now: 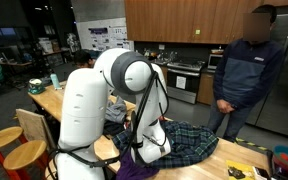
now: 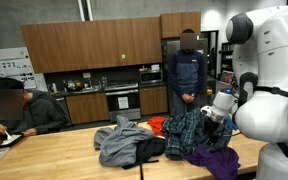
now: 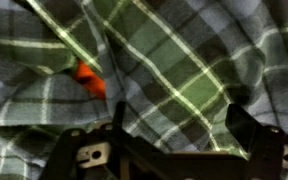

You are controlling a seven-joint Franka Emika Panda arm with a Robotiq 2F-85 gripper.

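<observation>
A dark plaid cloth with green and pale lines (image 3: 174,60) fills most of the wrist view, lying in loose folds. My gripper is open above it, fingers wide apart and nothing visibly held between them. In exterior view 1 the same plaid cloth (image 1: 189,140) spreads over the table beyond the gripper. Purple cloth (image 1: 138,170) lies below the gripper, nearer the robot. A bit of orange-red fabric (image 3: 89,80) shows through the plaid folds. How high the fingertips are above the cloth, I cannot tell.
Grey clothing (image 2: 122,140) and a red piece (image 2: 157,126) lie beside the plaid in exterior view 2. A person (image 1: 246,75) stands at the table's far side. The wooden table (image 2: 59,155) is clear toward the left of that view.
</observation>
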